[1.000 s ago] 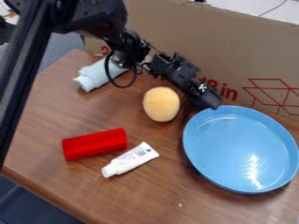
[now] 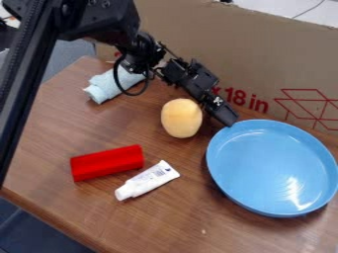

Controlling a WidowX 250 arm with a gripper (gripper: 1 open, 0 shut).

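The black arm reaches down from the upper left, and its gripper [image 2: 224, 115] is low at the back of the table, just above the upper left of the blue plate [image 2: 271, 193], in front of the cardboard. It appears shut, with nothing visible between its fingers; the tips are small and dark. A round pale orange object [image 2: 181, 118] sits just left of the gripper. A red cylinder [image 2: 106, 162] lies at the front left, with a white tube [image 2: 146, 181] to its right. A light blue crumpled cloth [image 2: 106, 87] lies at the back left, partly behind the arm's cable.
A large cardboard box [image 2: 278, 64] stands along the back of the table, close behind the gripper and plate. The wooden table [image 2: 66, 128] has free room at the left and front, with its edge at the lower left.
The gripper has shifted very slightly over the last second, staying by the plate's upper left. The objects on the table have not visibly moved.
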